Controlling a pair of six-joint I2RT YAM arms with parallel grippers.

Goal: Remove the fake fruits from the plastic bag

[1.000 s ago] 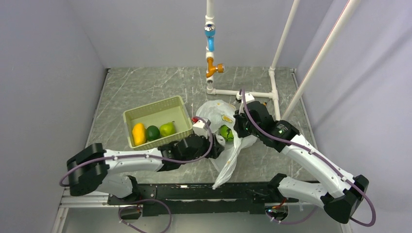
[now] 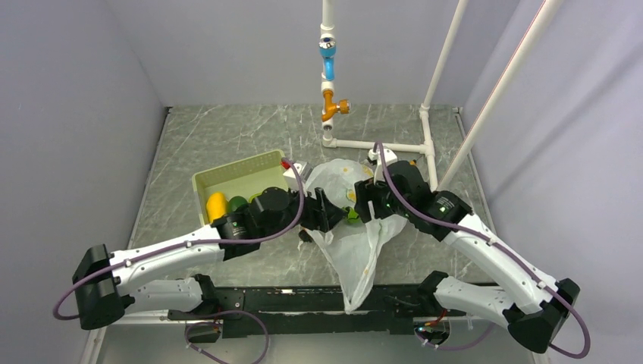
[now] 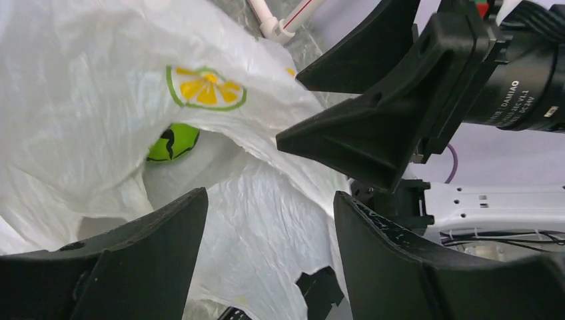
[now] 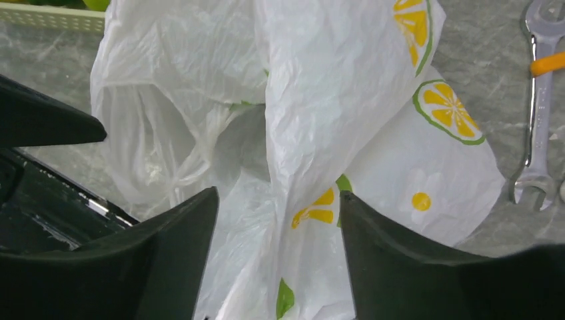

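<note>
The crumpled white plastic bag (image 2: pixel 349 258) with lemon prints lies at centre. A green striped fake fruit (image 3: pixel 172 145) shows inside its opening in the left wrist view. My left gripper (image 2: pixel 326 212) is over the bag's left side, fingers apart with nothing held between them. My right gripper (image 2: pixel 364 205) hangs over the bag's right side, fingers parted; in the right wrist view the bag's fold (image 4: pixel 286 167) runs below the gap between them.
A green basket (image 2: pixel 227 167) at left holds a yellow fruit (image 2: pixel 216 206) and a green one (image 2: pixel 236 203). White pipes with valves stand behind. A wrench (image 4: pixel 540 120) lies beside the bag. Bare counter surrounds them.
My left arm has swung, its gripper moving slightly up and left, away from the fruit. My right gripper has opened and shifted slightly forward, toward the near side. The bag's front tail has stretched further forward.
</note>
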